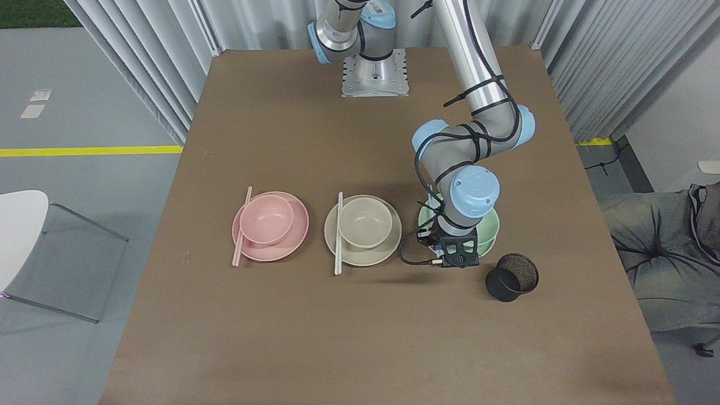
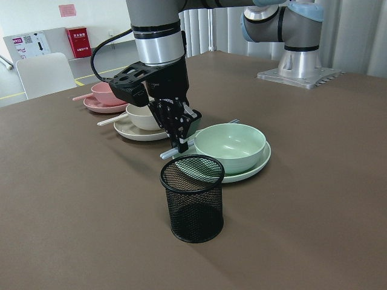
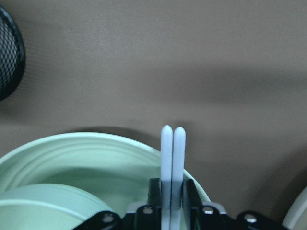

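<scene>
My gripper points down over the green plate (image 2: 248, 172), its fingers closed in around a pair of pale chopsticks (image 3: 166, 158) lying along the plate's edge beside the green bowl (image 2: 230, 145). Whether it grips them firmly is hard to tell; the wrist view shows the fingers against both sticks. The black mesh pen holder (image 1: 511, 277) stands on the table just in front and to the right, empty as far as shows.
Cream (image 1: 364, 221) and pink (image 1: 268, 219) bowl settings, each with plate and chopsticks, sit to the left. My own arm (image 1: 374, 74) stands at the back. The table's (image 1: 378, 344) front is clear.
</scene>
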